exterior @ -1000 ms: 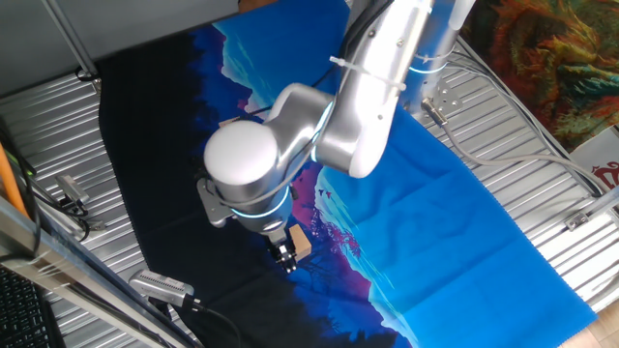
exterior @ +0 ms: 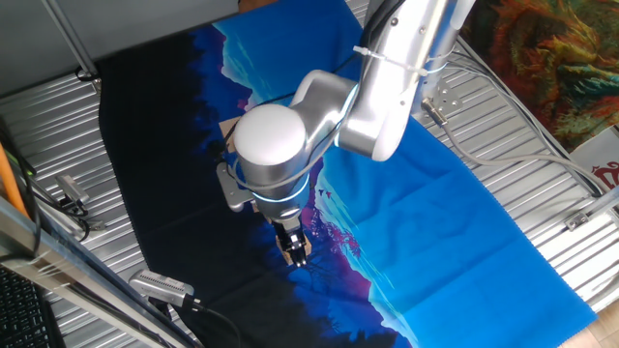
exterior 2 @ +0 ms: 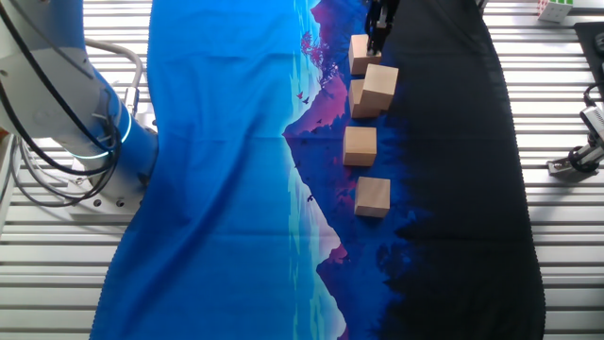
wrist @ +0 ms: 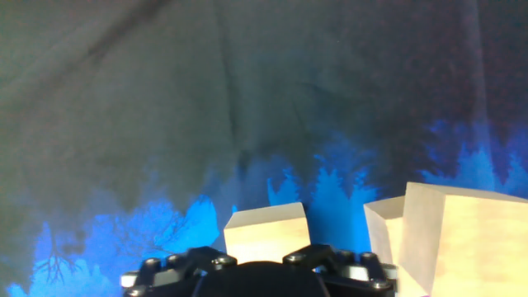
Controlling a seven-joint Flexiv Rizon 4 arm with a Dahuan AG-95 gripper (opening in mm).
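Observation:
Under my gripper is a plain wooden block, lying on the cloth; the fingers partly cover it in both exterior views. In the wrist view, this block shows between the widely parted fingers, so the gripper is open. Whether the fingers touch the block cannot be made out. Beside it, one wooden block appears to rest on top of another, shifted to one side. In the wrist view, that raised block stands close to the right of the gripper.
Two more wooden blocks, one nearer the stack and one farther off, sit apart in a rough row. The blue and black cloth is otherwise bare and slightly wrinkled. A camera stands at the cloth's edge.
The arm has shifted right in exterior view 1, carrying the gripper from beside the wooden block to over it. The block itself seems to stay in place.

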